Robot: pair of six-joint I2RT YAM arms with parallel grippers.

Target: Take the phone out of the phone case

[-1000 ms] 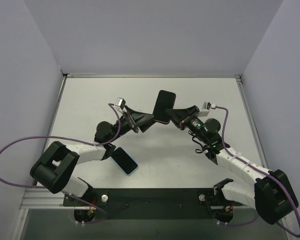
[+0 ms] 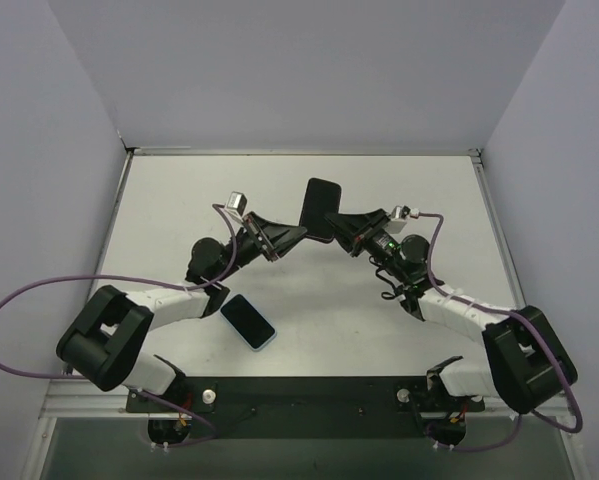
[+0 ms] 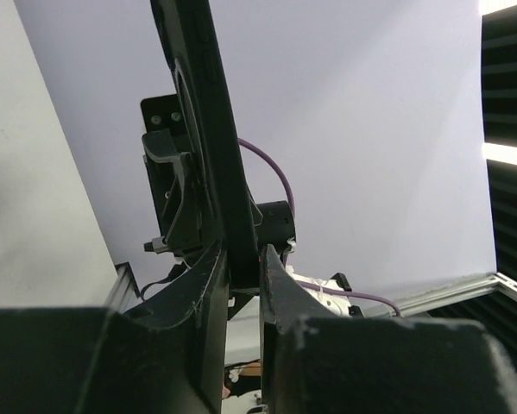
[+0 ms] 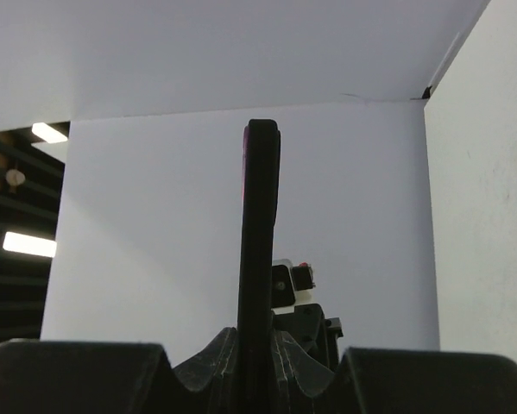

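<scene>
A dark phone, seemingly in a black case [image 2: 320, 208], is held up above the table between my two arms. My right gripper is shut on its right side, the slab standing edge-on between the fingers. My left gripper has its fingertips on both faces of the lower left edge or corner, with hardly any gap on either side. In the right wrist view a thin pinkish line runs along one edge of the slab. Whether phone and case have parted anywhere does not show.
A second phone-like slab [image 2: 248, 322], black with a pale bluish rim, lies on the white table [image 2: 309, 330] at the front left, close to my left arm. The table's back and middle are bare. Grey walls stand at both sides.
Both grippers and the held phone have shifted slightly left. The right arm's elbow has swung inward. The slab on the table is unmoved.
</scene>
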